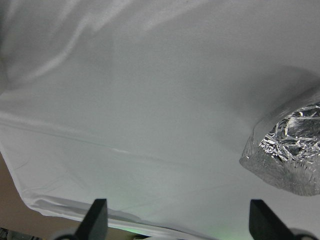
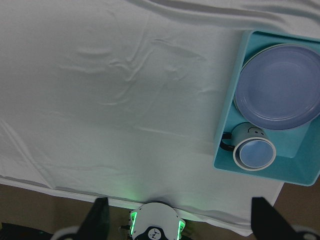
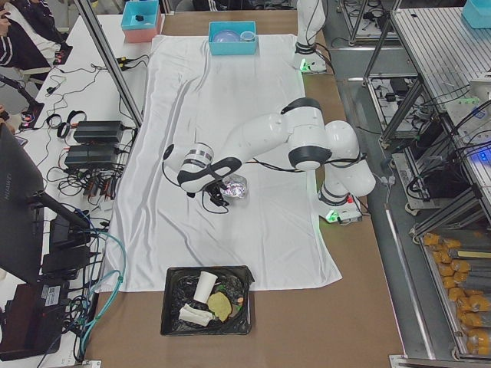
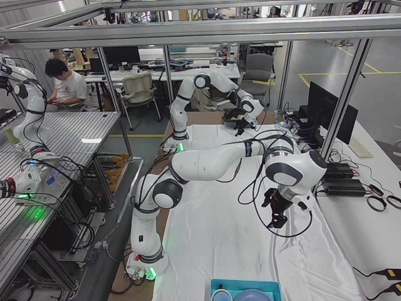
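Note:
A clear plastic container with crumpled silver foil (image 1: 292,142) lies on the white cloth (image 1: 150,100); in the camera left view the foil (image 3: 236,186) is just beside my left gripper (image 3: 219,198). In the left wrist view my left gripper has its fingers wide open, with the container off to their right. My right gripper is open over the cloth, nothing between its fingers. A turquoise bin (image 2: 225,110) holds a lilac plate (image 2: 277,87) and a mug (image 2: 239,132) with a pale blue inside.
A black bag-lined bin (image 3: 173,307) with white items and a yellow piece sits at the near edge of the cloth. Monitor, cables and black boxes (image 3: 96,134) line the left table. The middle of the cloth between the arms is mostly clear.

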